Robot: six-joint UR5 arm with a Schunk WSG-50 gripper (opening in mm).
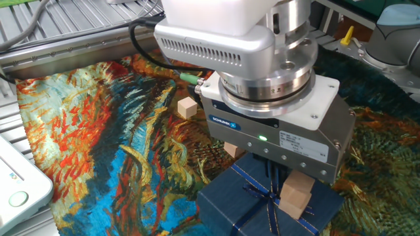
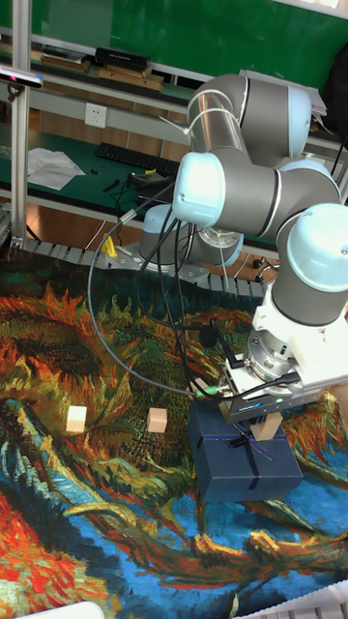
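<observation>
A dark blue gift box (image 1: pixel 230 200) with a ribbon and bow lies under my gripper (image 1: pixel 273 178). Two light wooden blocks (image 1: pixel 296 195), apparently one on the other, stand on the box close to its bow. My dark fingers reach down beside these blocks, partly hidden by the gripper's housing, so their opening cannot be made out. In exterior view 3 the box (image 2: pixel 221 469) sits below the arm's end, and wood (image 2: pixel 267 427) shows on its top.
One loose wooden cube (image 1: pixel 187 107) rests on the painted cloth (image 1: pixel 72 131). Another cube (image 1: pixel 233 149) is partly covered by the gripper's housing, near the box. A white device (image 1: pixel 20 183) stands at the left edge. Between it and the box the cloth is clear.
</observation>
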